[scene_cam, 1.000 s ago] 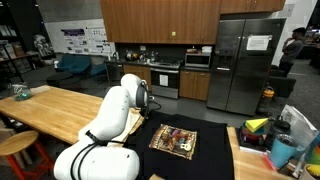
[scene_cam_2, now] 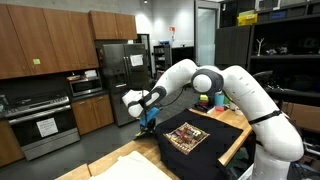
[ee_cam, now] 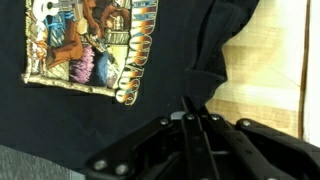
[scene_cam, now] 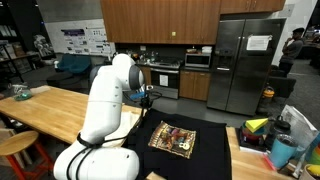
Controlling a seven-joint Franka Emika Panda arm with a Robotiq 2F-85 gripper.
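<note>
A black T-shirt [scene_cam: 217, 140] with a colourful printed picture is spread over the table. My gripper is shut on a pinched fold of the black cloth, which runs up from the fingertips in the wrist view. The print [ee_cam: 98, 42] lies to the upper left of the fingers there. In exterior view 1 my gripper [scene_cam: 148, 98] is at the shirt's far left corner. Exterior view 2 shows the same gripper [scene_cam_2: 147, 127] over the table's far side, small and dark against the cloth [scene_cam_2: 178, 150].
Bare wooden tabletop [ee_cam: 262, 70] shows beside the fold. At the table's right stand a blue container [scene_cam: 283, 150] and several other items, with a green and yellow object [scene_cam: 256, 125] close by. A wooden stool [scene_cam: 18, 145] stands at the left.
The arm's upper joints have risen and shifted slightly left over the last second. The gripper has come up a little at the shirt's far left corner; the print has stayed in place.
</note>
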